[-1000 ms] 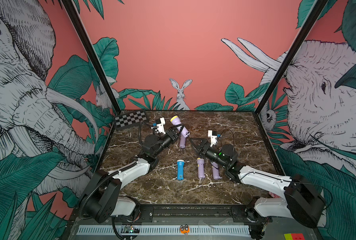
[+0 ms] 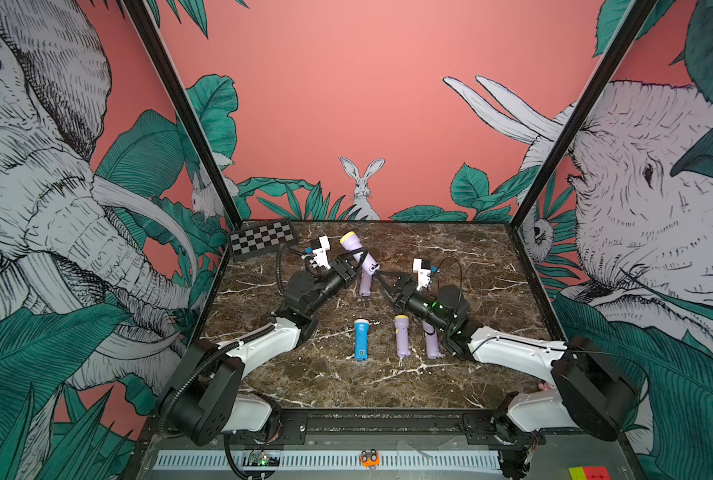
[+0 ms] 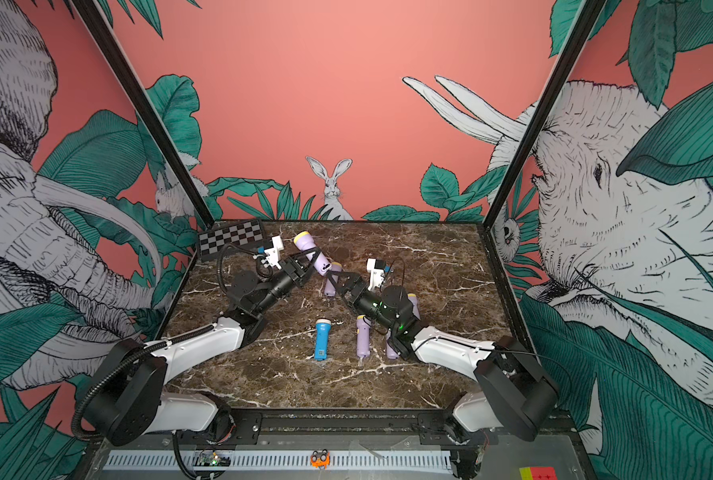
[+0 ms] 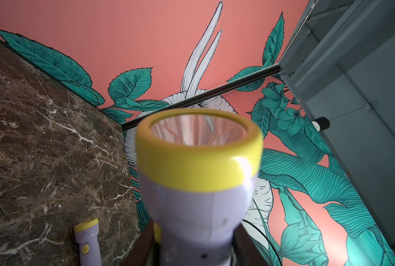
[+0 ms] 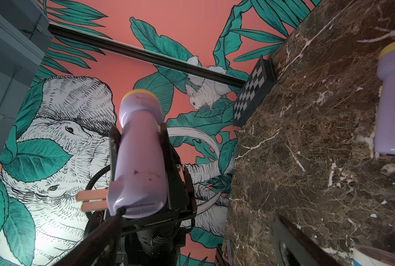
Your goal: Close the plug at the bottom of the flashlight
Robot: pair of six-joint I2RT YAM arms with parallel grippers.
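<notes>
A purple flashlight (image 5: 139, 164) with a yellow head (image 4: 197, 168) is held tilted above the table, my left gripper (image 2: 355, 260) shut around its body. In the right wrist view two copper-coloured plug prongs (image 5: 92, 195) stick out sideways from its bottom end. My right gripper (image 2: 380, 277) is close to that bottom end, its fingers wide apart and nothing gripped. One blurred right finger (image 5: 106, 235) reaches up near the corner beside the prongs; whether it touches is unclear. The other finger (image 5: 290, 241) stands off over the table.
Another purple flashlight (image 2: 365, 285) lies on the marble table below the held one. Nearer the front are a blue flashlight (image 2: 361, 341) and two purple ones (image 2: 402, 337), one partly behind the right arm. A checkered board (image 2: 262, 239) occupies the back left corner.
The right gripper has moved left and slightly up toward the flashlight's bottom end. My left gripper and the flashlight in it have barely moved.
</notes>
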